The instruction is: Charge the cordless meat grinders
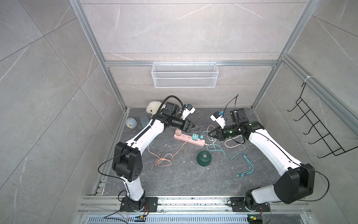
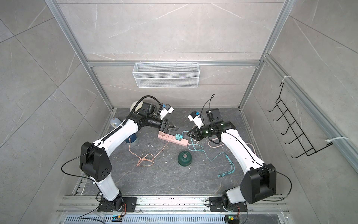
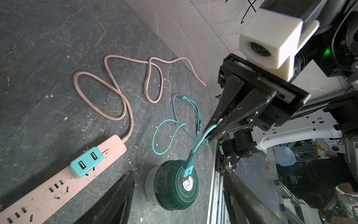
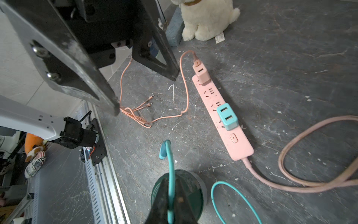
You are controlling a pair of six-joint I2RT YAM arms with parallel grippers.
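Note:
A green meat grinder unit stands in front of a pink power strip, which holds a pink adapter and a teal two-port adapter. My right gripper is shut on a teal cable, whose plug hangs in the air, appearing over the grinder in the left wrist view. My left gripper stands open above the strip, facing the plug, with nothing between its fingers.
A white plush dog, a blue-grey block and a pale round object sit at the back left. Pink cables lie left of the strip, teal cable loops to the right. A wire rack hangs on the right wall.

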